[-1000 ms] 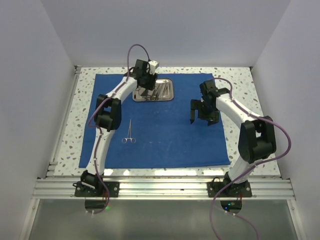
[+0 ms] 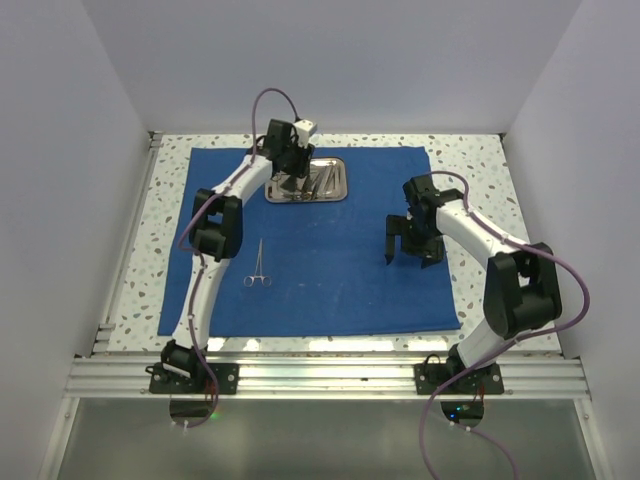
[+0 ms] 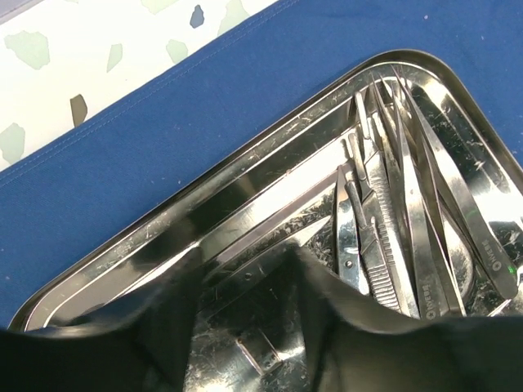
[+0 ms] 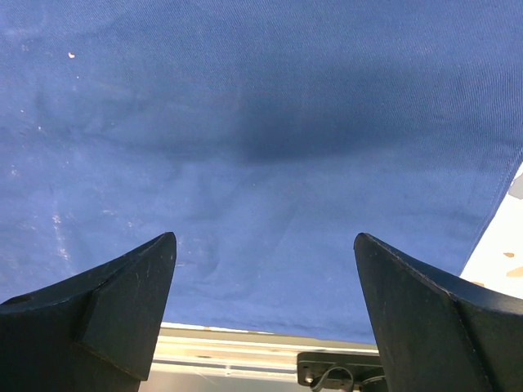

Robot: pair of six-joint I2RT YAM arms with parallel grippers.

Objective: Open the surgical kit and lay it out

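Note:
The shiny metal tray (image 2: 345, 180) lies at the back of the blue cloth. Several silver instruments, among them tweezers (image 3: 413, 216), lie bunched at its right side in the left wrist view. My left gripper is over the tray, its blurred fingers apart. A slim instrument (image 3: 298, 237) runs near the fingertips, and I cannot tell whether either finger touches it. Scissor-like forceps (image 2: 258, 270) rest alone on the left part of the cloth. Above the bare right part of the cloth, my right gripper stands wide open with nothing between its fingers.
The blue cloth (image 2: 325, 270) is clear across its middle and front right. A speckled white table (image 2: 480, 180) shows around it. Along the front runs a metal rail (image 2: 330, 365).
The right arm has shifted slightly to the right and toward the front. My left gripper moved a little left over the tray. The forceps on the cloth stayed put.

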